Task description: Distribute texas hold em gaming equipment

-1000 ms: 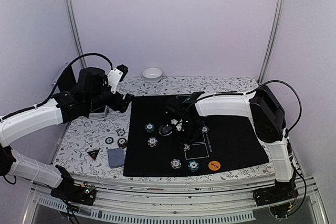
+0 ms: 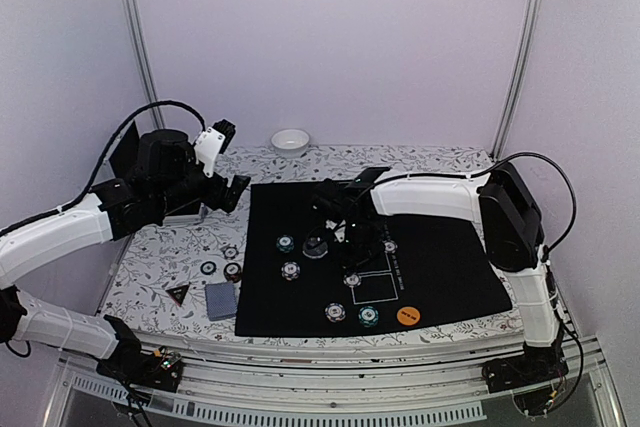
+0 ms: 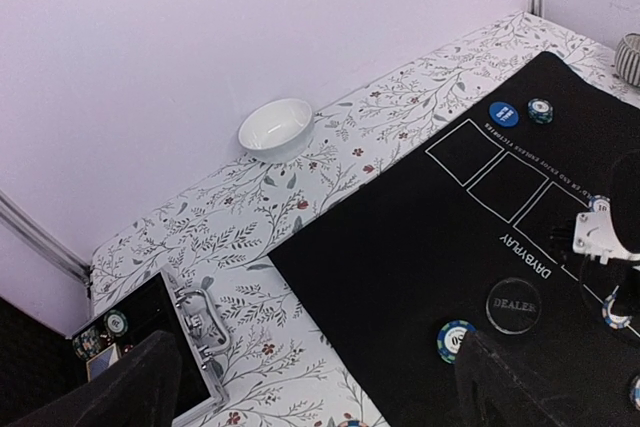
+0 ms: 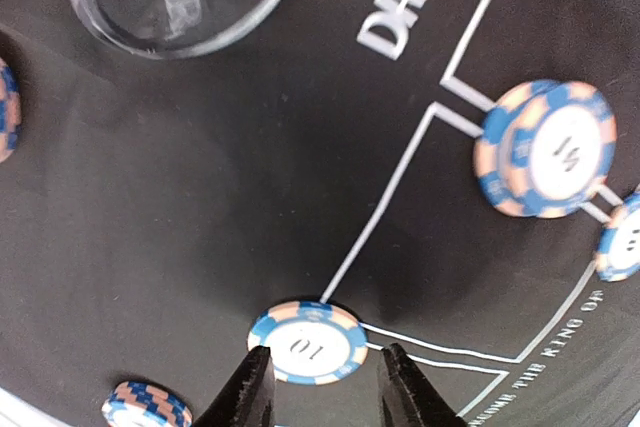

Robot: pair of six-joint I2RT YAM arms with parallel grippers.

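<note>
Over the black mat (image 2: 450,277), my right gripper hangs part open above a blue-and-white chip (image 4: 308,343). That chip lies on a white printed line, framed between the two fingertips; contact cannot be told. A pair of overlapping peach-and-blue chips (image 4: 558,152) rests at the right of the right wrist view. The clear dealer disc (image 3: 514,305) is flat on the mat, left of the right gripper in the top view. High on the left, my left gripper (image 2: 234,162) stands open and empty, clear of the table.
Left of the mat are a blue-grey card deck (image 2: 221,301), a black triangle (image 2: 178,293) and several chips. An orange disc (image 2: 408,315) and chip stacks (image 2: 368,316) sit near the front edge. A white bowl (image 2: 290,142) stands at the back. The mat's right side has a blue disc and a chip stack toward the back.
My right arm has shifted slightly, and the chip beside its gripper appears a touch farther left. The left arm moved slightly left.
</note>
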